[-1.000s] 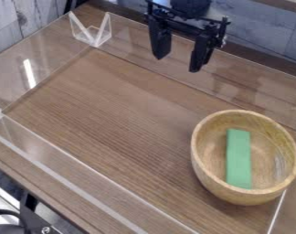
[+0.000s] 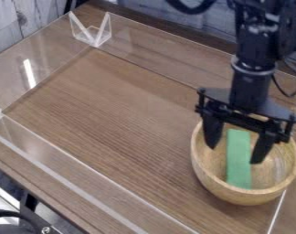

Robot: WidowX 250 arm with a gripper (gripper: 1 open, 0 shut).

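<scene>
My gripper (image 2: pixel 246 128) is at the right, over a round wooden bowl (image 2: pixel 267 190), its two dark fingers spread apart at the bowl's far rim. A green oblong object (image 2: pixel 237 166) lies in the bowl, below and between the fingers. I cannot tell whether the fingers touch the bowl or the object.
The wooden table (image 2: pixel 96 119) is mostly clear across the middle and left. A small clear V-shaped plastic piece (image 2: pixel 92 27) stands at the back left. The table's edge runs along the lower left.
My arm has come down and toward the front right, from the back of the table to over the bowl. The bowl and green object look unmoved.
</scene>
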